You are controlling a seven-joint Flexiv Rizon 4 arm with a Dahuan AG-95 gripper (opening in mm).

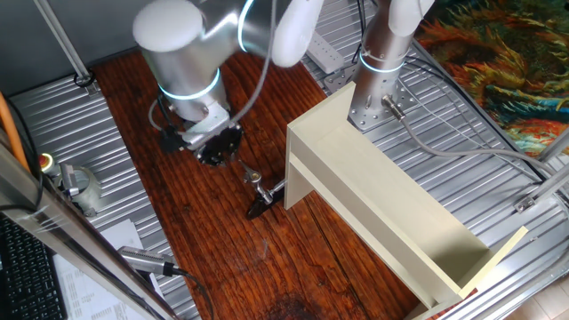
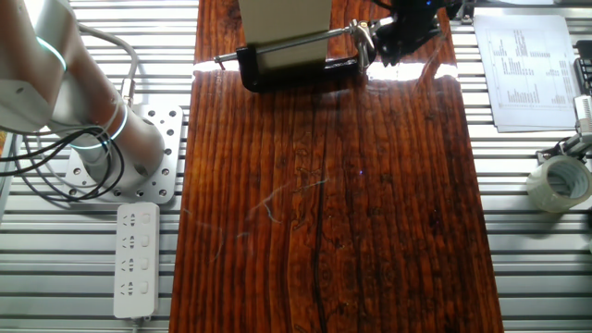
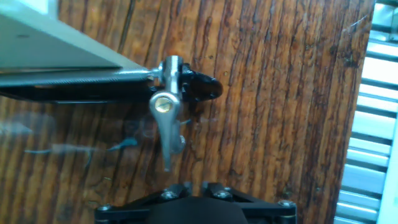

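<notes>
A metal clamp with a silver handle (image 3: 165,127) grips the lower end of a cream wooden shelf at the table. In the wrist view its black finger end (image 3: 205,87) lies past the shelf's corner. My gripper stands just short of the handle's tip, apart from it. A narrow gap shows between its fingertips, with nothing in it. From the first exterior view, the gripper (image 1: 235,158) is up and left of the clamp handle (image 1: 253,176). The second exterior view shows the clamp's long bar (image 2: 287,43) across the shelf.
The brown wooden tabletop (image 2: 314,222) is clear in front of the clamp. The base of my own arm (image 1: 380,71) stands behind the shelf. A power strip (image 2: 137,259), papers (image 2: 525,69) and a tape roll (image 2: 560,183) lie off the tabletop.
</notes>
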